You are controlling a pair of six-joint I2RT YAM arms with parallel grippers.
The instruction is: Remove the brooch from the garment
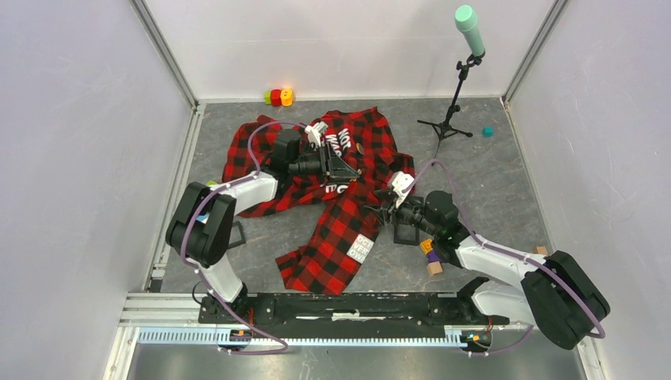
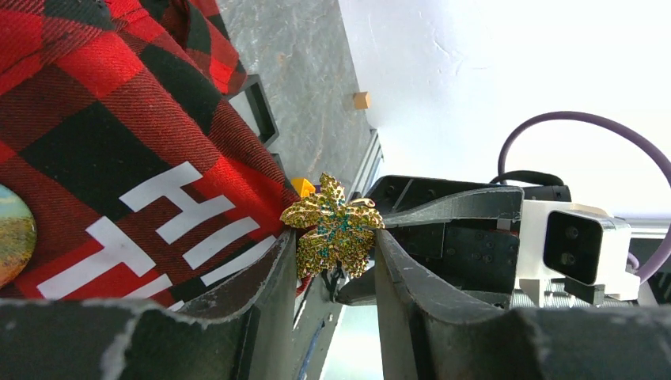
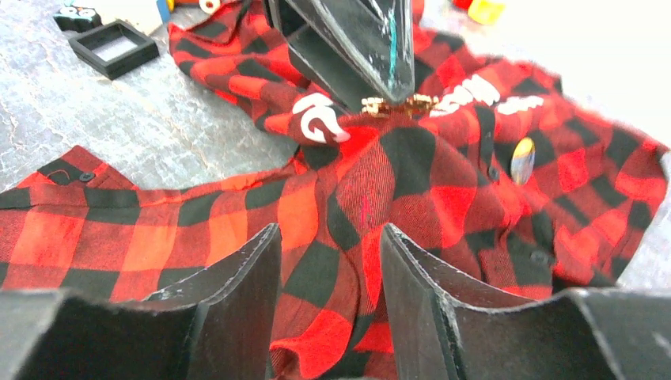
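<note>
A gold flower-shaped brooch with green and blue stones [image 2: 332, 229] sits between the fingertips of my left gripper [image 1: 356, 175], which is shut on it. The red-and-black plaid garment [image 1: 328, 245] lies spread out beneath both arms. In the right wrist view the brooch [image 3: 399, 104] shows edge-on just over the cloth; whether its back still touches the fabric I cannot tell. My right gripper is open above a raised fold of the garment, no cloth between its fingers. A round badge [image 2: 13, 235] is on the garment near the white lettering.
A black square frame [image 1: 406, 234] and small blocks [image 1: 434, 268] lie beside the garment, close to the right arm. A tripod [image 1: 449, 127] stands at the back right. Coloured cups [image 1: 276, 97] line the back wall. Grey floor is visible on the right, with a teal cube, a wooden block and a tripod on it.
</note>
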